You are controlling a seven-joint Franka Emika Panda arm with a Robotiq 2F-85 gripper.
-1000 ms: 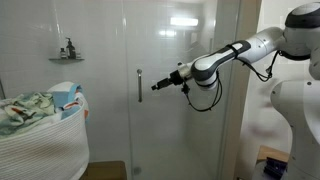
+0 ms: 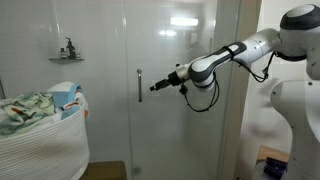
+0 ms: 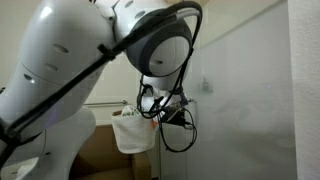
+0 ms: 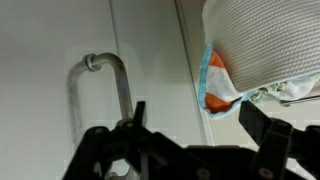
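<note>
A glass door panel stands upright, with a vertical metal handle on it. My gripper is a short way to the right of the handle and apart from it. In the wrist view my gripper is open, its dark fingers set wide with nothing held between them. The curved metal handle appears to the left of the left finger there. In exterior view 2 the arm hides most of the gripper.
A white woven basket filled with cloths stands at left. Beyond the glass, bottles sit on a small wall shelf. A brown box-like object is low by the basket. A cable loops below the arm.
</note>
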